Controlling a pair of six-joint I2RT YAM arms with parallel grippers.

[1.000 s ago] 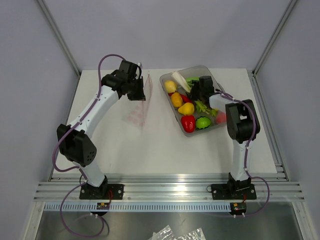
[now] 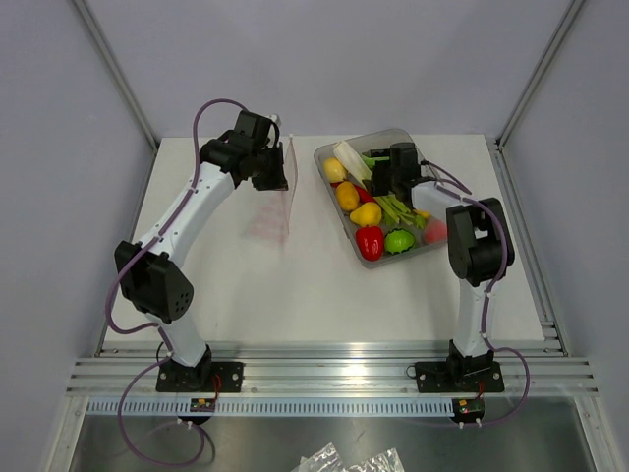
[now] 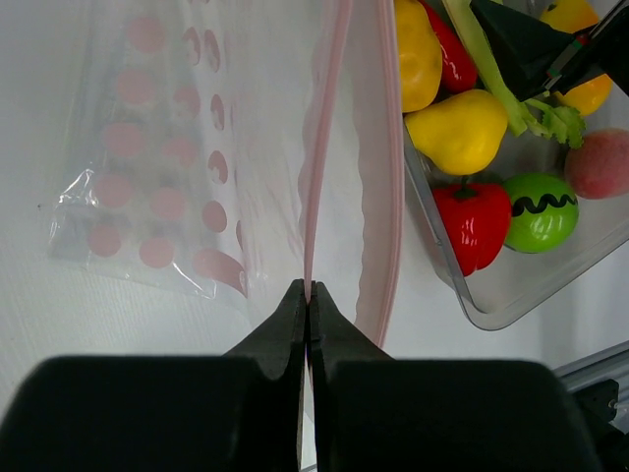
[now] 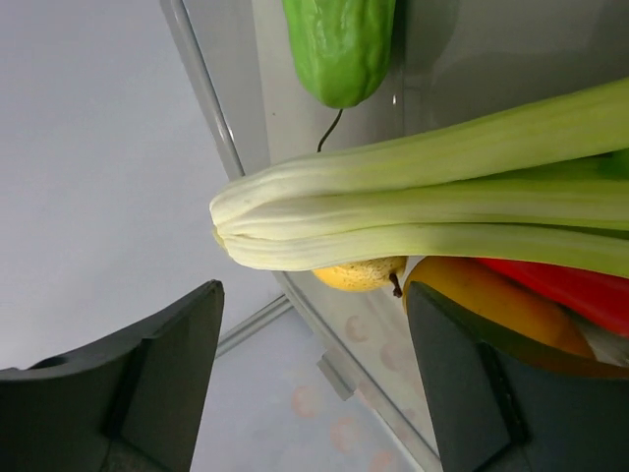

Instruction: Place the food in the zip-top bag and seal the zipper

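Note:
A clear bag with pink dots (image 3: 134, 138) spreads over the table on the left. My left gripper is shut on one pink zipper rim (image 3: 322, 138); the other rim (image 3: 391, 147) stands apart to its right, so the mouth gapes. In the grey bin (image 2: 346, 228) lies the food: celery (image 4: 423, 211), yellow fruit (image 2: 365, 213), a red pepper (image 2: 370, 242), a green pepper (image 2: 399, 240) and a peach (image 2: 434, 231). Over the bin, my right gripper is open beside the celery's pale base, nothing between its fingers.
The bin's left wall stands a short way right of the bag. A green cucumber-like vegetable (image 4: 340, 49) lies beyond the celery. Bare white table (image 2: 324, 305) extends in front of the bag and bin.
My left gripper has shifted slightly right and the bag's rim with it. The right gripper has moved a little, still over the bin, and the celery lies slightly differently.

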